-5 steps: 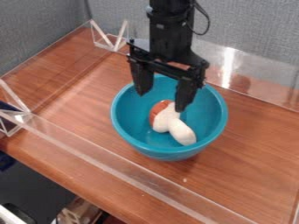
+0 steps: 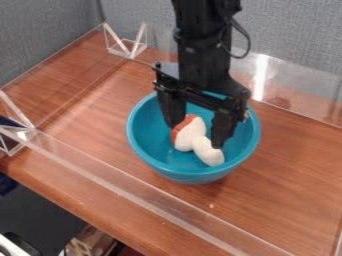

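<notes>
A teal bowl point(image 2: 152, 148) stands on the wooden tabletop. In it lies a white mushroom-like object point(image 2: 205, 148) with a red-orange part point(image 2: 182, 126) at its upper left end. My black gripper point(image 2: 197, 123) hovers over the bowl with its fingers apart, one on the left near the red-orange end and one on the right above the white part. Whether either touches the object cannot be told from this view.
Clear plastic walls run along the back and the front left of the table, with white brackets point(image 2: 126, 42) at the corners. The wooden surface point(image 2: 287, 185) is free left and right of the bowl.
My gripper has moved a little to the right and toward the front, its fingers still above the object. The bowl and object look about where they were.
</notes>
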